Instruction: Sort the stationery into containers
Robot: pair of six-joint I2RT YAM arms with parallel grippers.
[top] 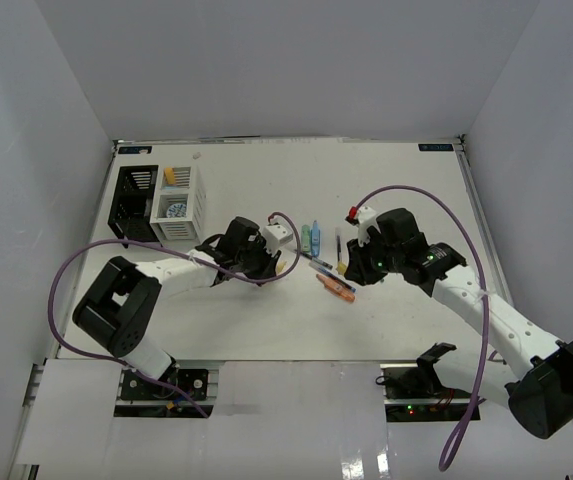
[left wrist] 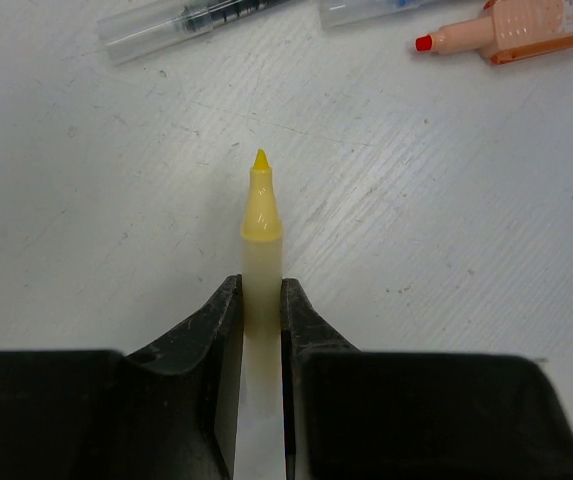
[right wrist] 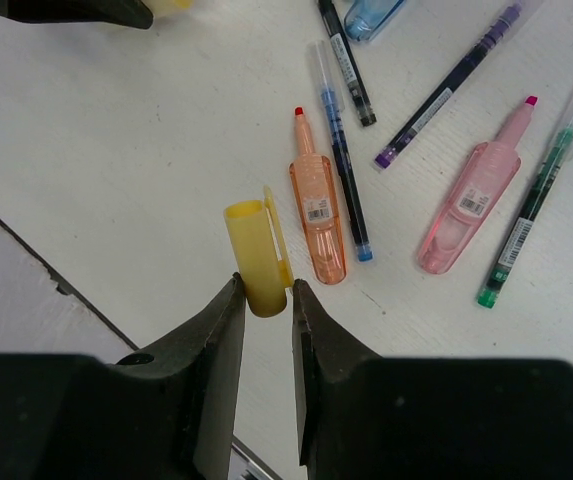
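Observation:
A yellow marker (left wrist: 262, 260), uncapped, points up between the shut fingers of my left gripper. A yellow cap (right wrist: 254, 255) is at the fingertips of my right gripper, which looks narrowly parted around it. An orange highlighter (right wrist: 318, 220), a pink highlighter (right wrist: 466, 200), and several pens, among them a purple one (right wrist: 431, 105) and a green one (right wrist: 521, 230), lie on the table. At the back left of the top view stand a white container (top: 193, 200) and a black one (top: 123, 215).
The white table (top: 266, 170) is otherwise clear at the back and along the front middle. Its front edge (right wrist: 66, 280) shows in the right wrist view. Cables loop over both arms.

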